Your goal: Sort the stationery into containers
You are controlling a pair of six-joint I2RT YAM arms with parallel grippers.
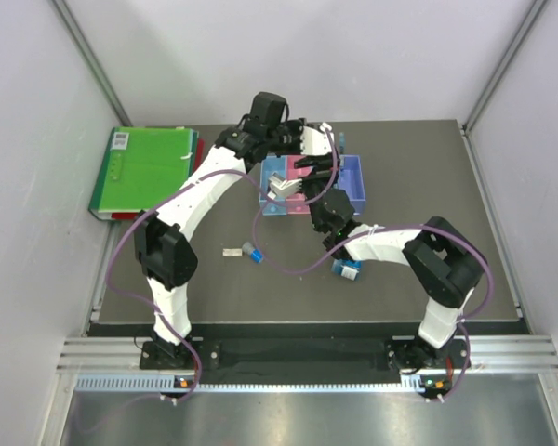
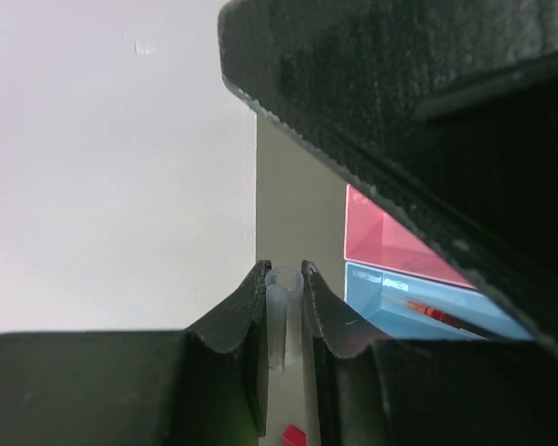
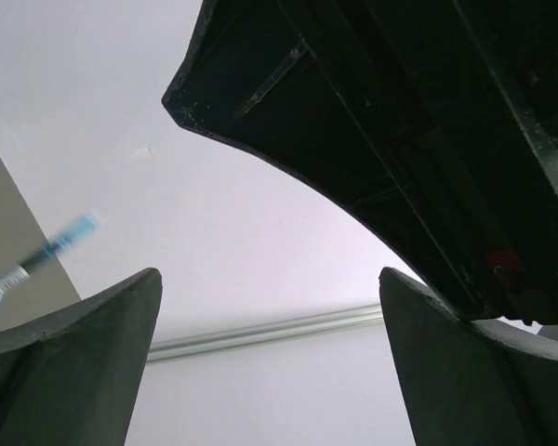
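My left gripper is shut on a small whitish, translucent item [image 2: 277, 321], most of it hidden by the fingers. It hangs behind the sorting tray. My right gripper stands open, with nothing between its fingers, close to the left one over the tray. The tray has a light-blue compartment [image 1: 272, 169], a pink compartment [image 1: 298, 206] and a dark-blue compartment [image 1: 352, 177]. A red and black pen [image 2: 437, 316] lies in the light-blue part. A pen with a light-blue end [image 3: 37, 260] sticks out past the dark-blue part's back edge.
On the front table lie a small pale block [image 1: 232, 252], a blue and grey item [image 1: 253, 252] and a blue item with a white label [image 1: 347, 268]. Green folders [image 1: 144, 172] are stacked at the back left. The table's right side is clear.
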